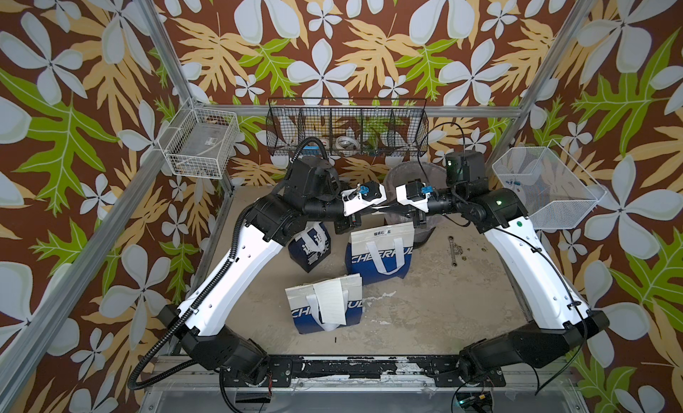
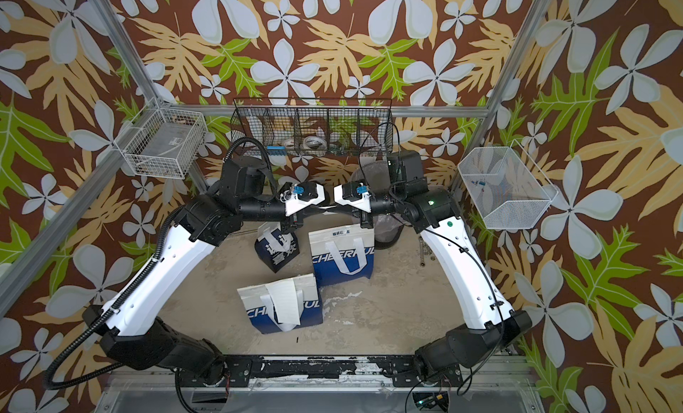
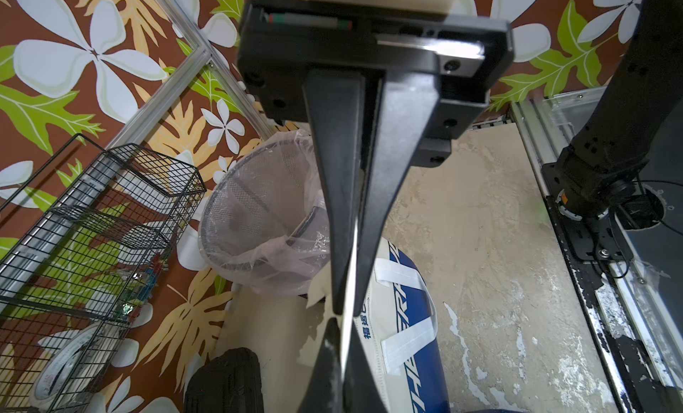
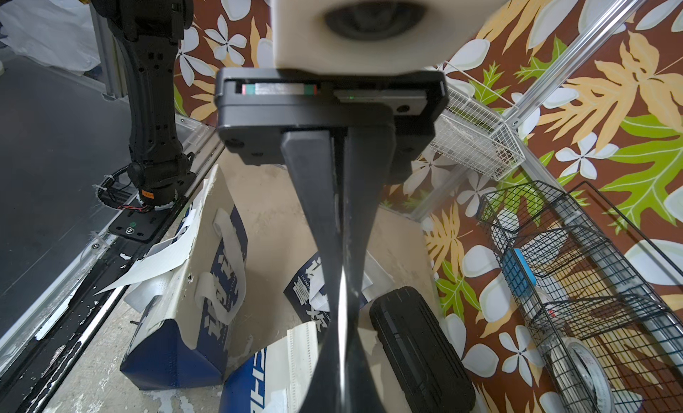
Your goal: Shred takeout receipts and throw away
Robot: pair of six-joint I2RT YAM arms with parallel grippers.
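Observation:
A white receipt (image 3: 348, 334) shows edge-on as a thin strip in both wrist views. My left gripper is shut on it. Facing it, tip to tip, my right gripper is shut on the same paper. The pair meet above the back blue-and-white bag (image 1: 379, 260). Another paper receipt (image 1: 330, 301) hangs over the front of the nearer bag (image 1: 302, 318). A small dark blue bag (image 1: 318, 258) lies at the left. Behind the right gripper stands the mesh trash bin (image 3: 249, 192) with a clear liner, partly hidden by that arm in the top views.
A black wire basket (image 1: 346, 128) hangs on the back wall. White wire baskets hang at left (image 1: 202, 139) and right (image 1: 544, 185). A black case (image 4: 419, 349) stands near the back. Small metal parts (image 1: 453, 250) lie right; the front right table is clear.

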